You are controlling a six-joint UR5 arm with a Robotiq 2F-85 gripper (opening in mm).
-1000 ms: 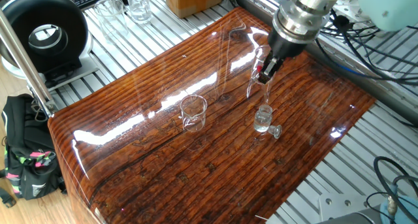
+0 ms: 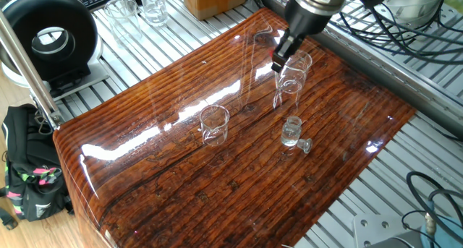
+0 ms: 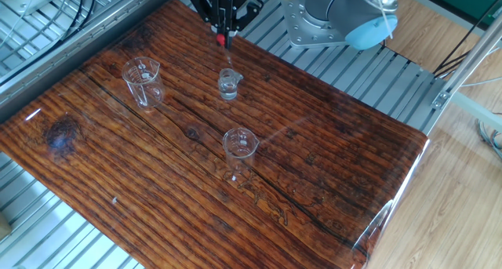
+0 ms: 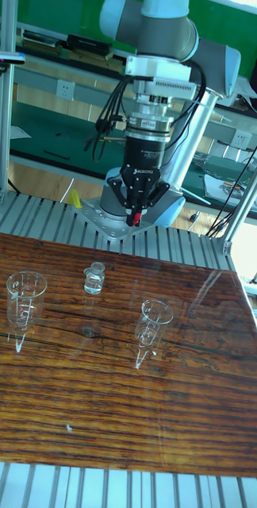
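My gripper (image 2: 277, 64) hangs in the air with its fingers together, a red spot near the tips; nothing shows between them. In exterior view 2 the gripper (image 3: 225, 41) appears beyond a small clear glass bottle (image 3: 228, 86). The bottle (image 2: 290, 134) stands upright, and its glass stopper (image 2: 304, 145) lies on the wood beside it. One clear beaker (image 2: 214, 126) stands near the middle of the tabletop. Another beaker (image 2: 296, 76) is partly behind the gripper in exterior view 1; exterior view 3 shows this beaker (image 4: 26, 302) at the left, clear of the gripper.
The glossy wooden tabletop (image 2: 181, 194) has wide bare areas around the glassware. Off the table stand more glass vessels (image 2: 123, 20), a cardboard box (image 2: 213, 1) and a black ring-shaped object (image 2: 79, 42). Loose cables (image 2: 391, 31) run along the metal frame.
In exterior view 1 my gripper has moved up and slightly left in the picture, across the beaker behind it. The bottle, stopper and beakers have stayed in place.
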